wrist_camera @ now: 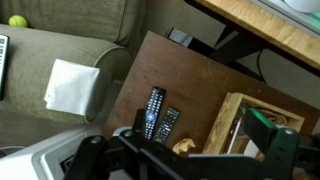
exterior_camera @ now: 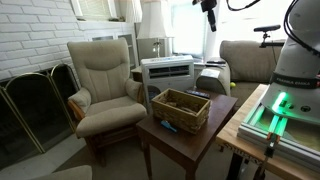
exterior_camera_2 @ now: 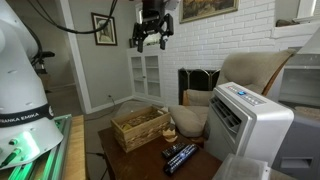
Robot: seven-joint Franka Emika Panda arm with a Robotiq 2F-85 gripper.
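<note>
My gripper (exterior_camera_2: 151,42) hangs high above a dark brown table (exterior_camera: 190,150), open and empty. In the wrist view the open gripper looks down on the tabletop. A wicker basket (exterior_camera: 181,109) stands on the table; its rim (wrist_camera: 225,122) is partly hidden by the gripper in the wrist view. Beside the basket lie two dark remotes: a longer remote (wrist_camera: 154,108) and a shorter remote (wrist_camera: 168,123). A small tan object (wrist_camera: 184,146) lies near them. A blue item (exterior_camera: 168,126) shows at the basket's near side in exterior view 1.
A beige armchair (exterior_camera: 105,85) stands past the table. A white heater-like unit (exterior_camera_2: 240,120) rises beside the table. A white square item (wrist_camera: 73,87) rests on grey upholstery. Bare tabletop (wrist_camera: 190,75) lies beyond the remotes in the wrist view.
</note>
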